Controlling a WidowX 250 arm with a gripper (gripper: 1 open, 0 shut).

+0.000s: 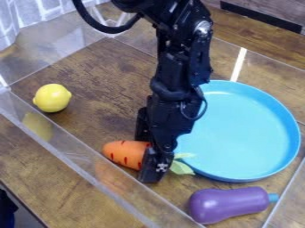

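My black gripper (160, 153) is lowered over an orange toy carrot (124, 151) with pale green leaves, near the front middle of the wooden surface. The fingers straddle the carrot, which is partly hidden behind them; I cannot see clearly whether they press on it. The gripper stands open. To the right lies a blue plate (247, 105), partly behind the arm.
A lemon (52, 97) sits at the left, and a purple eggplant (226, 203) at the front right below the plate. Clear plastic walls edge the area. The upper-left wood is clear.
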